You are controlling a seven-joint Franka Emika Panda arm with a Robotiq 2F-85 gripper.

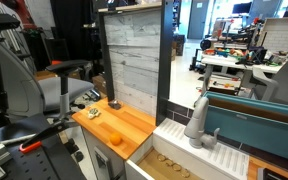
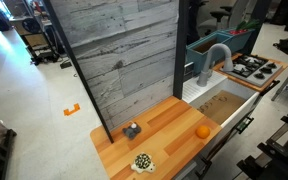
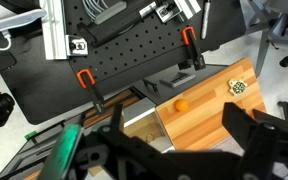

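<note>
My gripper stands open in the wrist view, its dark fingers wide apart at the bottom and nothing held between them. The orange fruit (image 3: 181,105) shows beyond the gap, some way off on the wooden counter (image 3: 199,125). Farther right on that counter is a pale, dark-spotted item (image 3: 237,87). In exterior view 2 the orange (image 2: 203,131) rests near the counter's front edge, with the spotted item (image 2: 142,163) at the near left corner. A small grey-and-white object (image 2: 132,130) sits toward the back panel. I cannot make out the gripper in either exterior view.
An open drawer (image 1: 169,175) lies below the white sink area with its grey faucet (image 1: 197,118). A tall grey plank panel (image 1: 134,60) rises behind the counter. The black base table (image 3: 134,65) carries orange-marked clamps and cables. Middle of the counter is clear.
</note>
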